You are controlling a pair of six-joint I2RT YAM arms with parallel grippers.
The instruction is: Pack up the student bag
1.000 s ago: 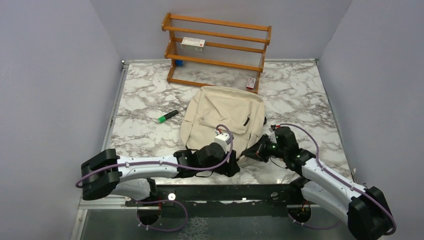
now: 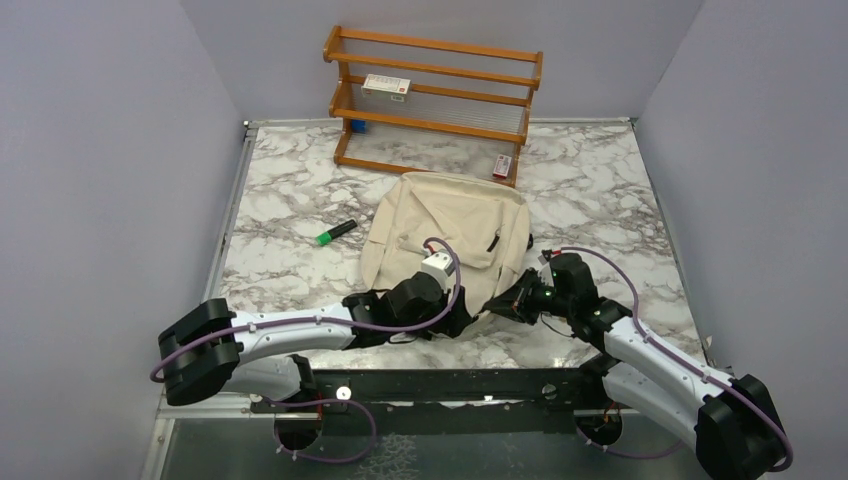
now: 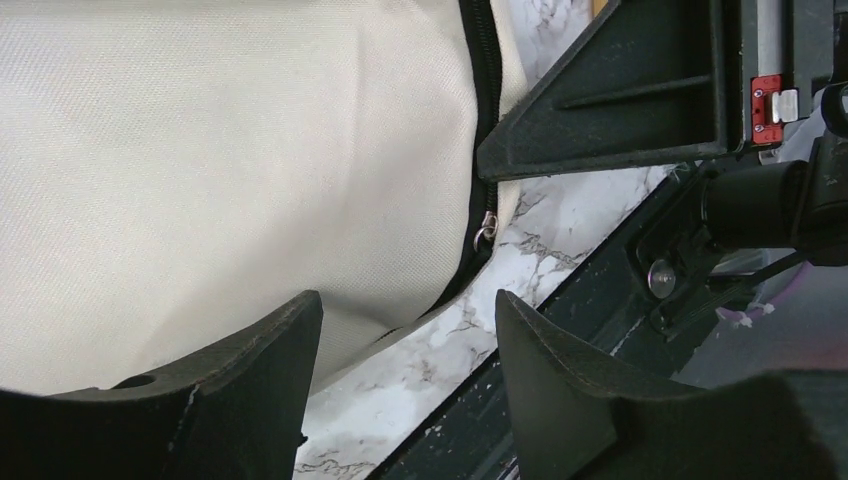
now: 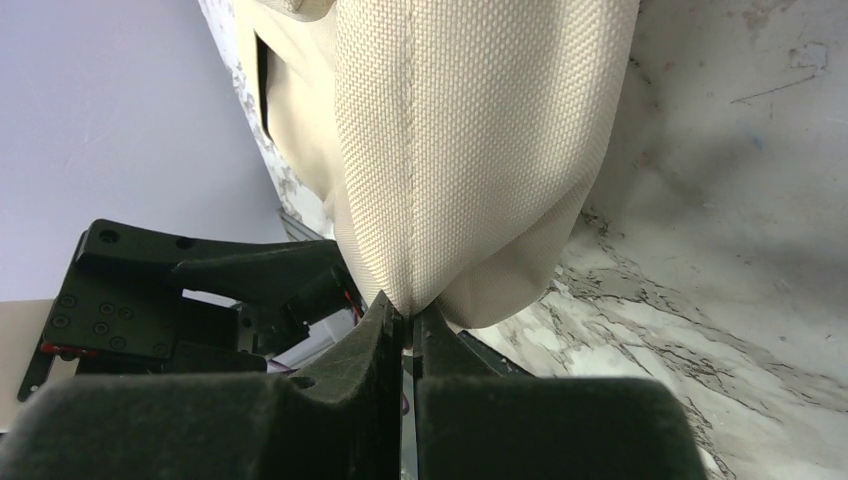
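Observation:
A cream cloth bag [image 2: 445, 220] lies in the middle of the table, its near edge partly hidden by my arms. Pinched at the near right corner, its fabric [image 4: 470, 150] rises from my right gripper, which is shut on it. My left gripper stands open over the bag's near edge, with no fabric visibly gripped between its fingers. In the left wrist view a black zipper [image 3: 487, 70] runs along that edge, and its metal pull [image 3: 485, 230] lies ahead of the left fingertips, close below the right gripper's finger.
A green-and-black marker [image 2: 337, 232] lies left of the bag. Behind stands a wooden rack [image 2: 435, 122] with a white box [image 2: 386, 87] on its shelf, a small red-and-white box [image 2: 502, 166] and a blue item [image 2: 358, 126] low down. Clear marble lies to both sides.
My left gripper has shifted slightly left and away from the table's front edge, over the bag's near edge. The right arm and the bag look unmoved.

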